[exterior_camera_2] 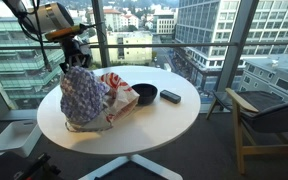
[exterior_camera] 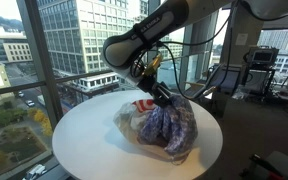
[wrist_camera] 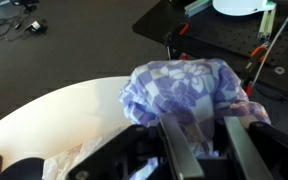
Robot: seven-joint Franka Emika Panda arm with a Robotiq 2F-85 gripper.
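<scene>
A blue-and-white patterned cloth hangs bunched from my gripper, which is shut on its upper part. Below and around the cloth spreads a crumpled pale plastic bag with red print, resting on the white round table. In the wrist view, the cloth bulges out beyond the dark fingers, and part of the bag shows at the lower left. Whether the cloth's lower end lies inside the bag or over its side cannot be made out.
On the white table, a black bowl and a dark box lie beyond the bag. Bare tabletop extends left of the bag in exterior view 1. A chair stands apart from the table.
</scene>
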